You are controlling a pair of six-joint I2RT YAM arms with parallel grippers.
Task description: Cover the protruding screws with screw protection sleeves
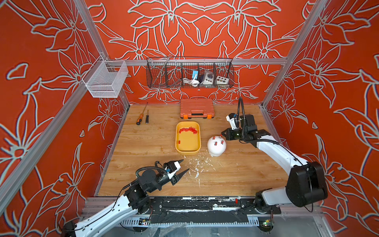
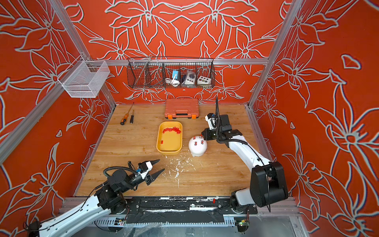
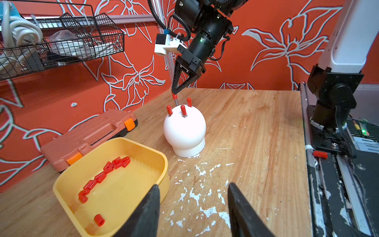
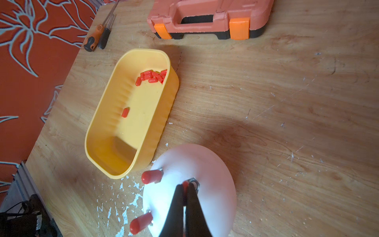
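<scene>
A white dome point(image 3: 184, 130) stands upright right of the yellow tray, with several screws sticking up from it. Three carry red sleeves point(image 3: 183, 110) clear of my right gripper. At a further screw point(image 3: 176, 101), bare metal shows below a red sleeve point(image 3: 174, 95). My right gripper is shut, its tips right at that sleeve's top; in the right wrist view the fingers largely hide this sleeve. Loose red sleeves point(image 3: 112, 164) lie inside the yellow tray point(image 3: 163, 173). My left gripper point(image 1: 186, 165) is open and empty, above the table near its front.
A red-orange toolbox point(image 1: 197, 108) stands behind the tray. Two screwdrivers point(image 1: 141, 117) lie at back left. White flakes point(image 1: 199, 165) are scattered before the dome. One red sleeve point(image 3: 319, 154) lies on the black front rail. The table right of the dome is largely clear.
</scene>
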